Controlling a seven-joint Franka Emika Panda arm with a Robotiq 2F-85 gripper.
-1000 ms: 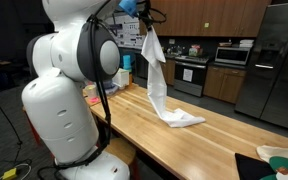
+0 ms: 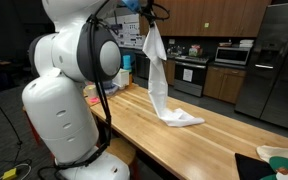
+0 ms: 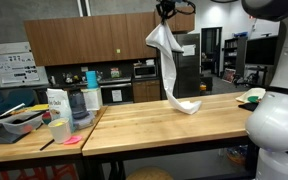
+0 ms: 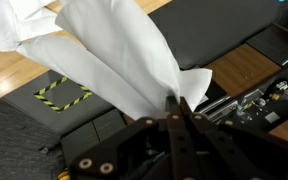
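Note:
A white cloth [image 2: 156, 85] hangs in a long strip from my gripper [image 2: 152, 22], high above the table [image 2: 199, 139]. Its lower end lies spread on the wood. In the second exterior view the cloth [image 3: 167, 62] is wider near the top and narrows as it drops to the tabletop. Seen from the wrist, the cloth [image 4: 119, 40] runs up to my gripper, whose fingers are shut on a pinched part of it. The exact pinch is partly hidden by folds.
A black item [image 2: 251, 167] and a green-and-white thing [image 2: 282, 158] lie at the table's near right. Beyond the table's left end are a cup [image 3: 59, 130], containers and a blue-topped jug [image 3: 91, 92]. Much of the tabletop is bare.
The gripper and the upper cloth have shifted only slightly over the last second. The cloth's lower end stays on the table.

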